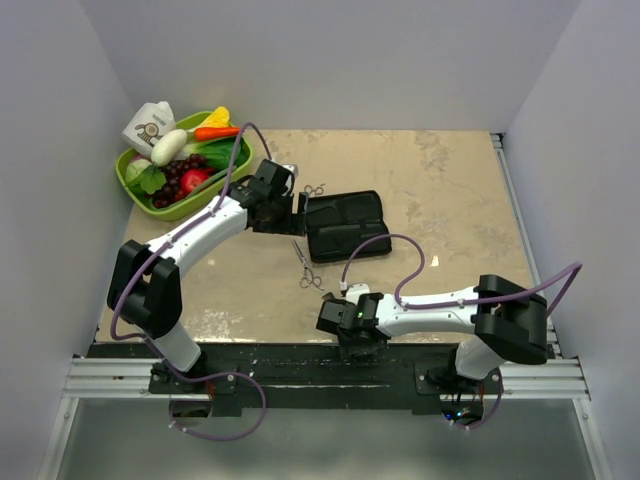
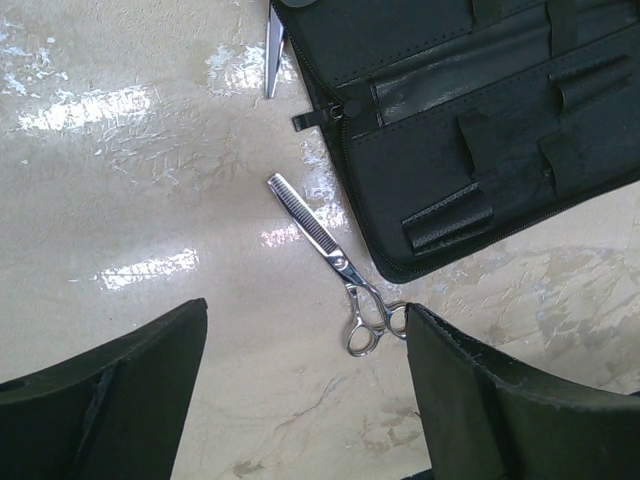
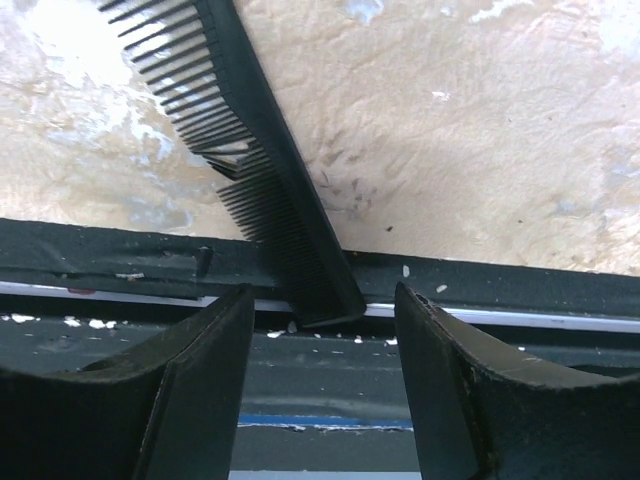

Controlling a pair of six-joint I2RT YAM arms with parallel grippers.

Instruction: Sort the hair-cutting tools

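A black comb (image 3: 285, 160) lies at the front edge of the table. Its fine-toothed end reaches past that edge, near the gap of my right gripper, whose fingers stand open and apart from it. From above, the right arm covers most of the comb. Thinning scissors (image 2: 312, 225) rest on the table beside the black zip case (image 2: 385, 190), one handle ring partly behind a left finger. Over them my left gripper is open and empty. More scissors (image 1: 314, 189) lie at the case's far left corner; in the left wrist view only a blade (image 2: 274, 55) shows.
A green basket (image 1: 122, 170) heaped with vegetables and fruit stands at the back left, a white printed item (image 1: 148, 125) by it. Bare table (image 1: 450, 190) stretches right of the case. A black strip and rail (image 1: 260, 365) run along the front.
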